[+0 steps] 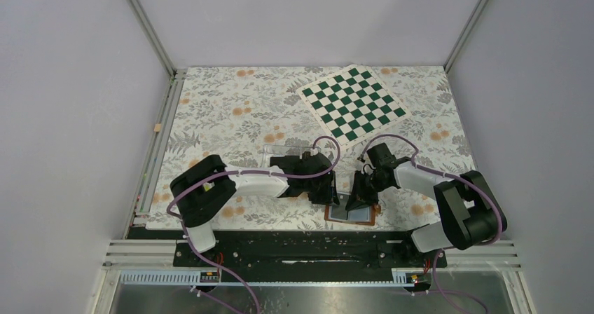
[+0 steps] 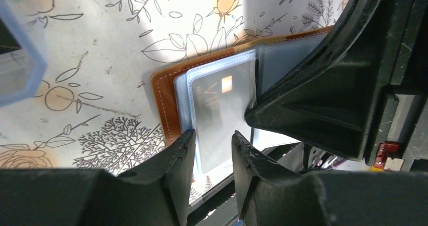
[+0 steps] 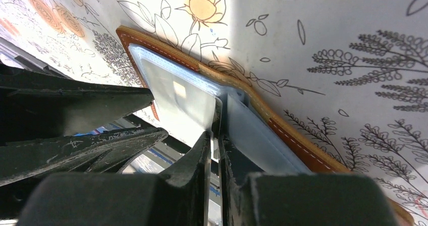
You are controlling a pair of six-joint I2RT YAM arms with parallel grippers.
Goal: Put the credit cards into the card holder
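The brown card holder (image 1: 374,218) lies open near the table's front edge, with clear sleeves (image 3: 257,135) inside. A grey credit card (image 2: 222,105) with a pale chip sits in its left sleeve. In the right wrist view the same card (image 3: 176,100) has a dark inner edge near the holder's middle. My right gripper is shut on that edge; whether sleeve plastic is pinched too, I cannot tell. My left gripper stands open over the holder's left sleeve, its fingertips apart and nothing held between them.
A clear box (image 1: 268,153) with something black inside stands behind the left arm, partly hidden. The green-and-white checkered board (image 1: 356,104) lies at the back. Both grippers are very close together over the holder. The left and right sides of the table are free.
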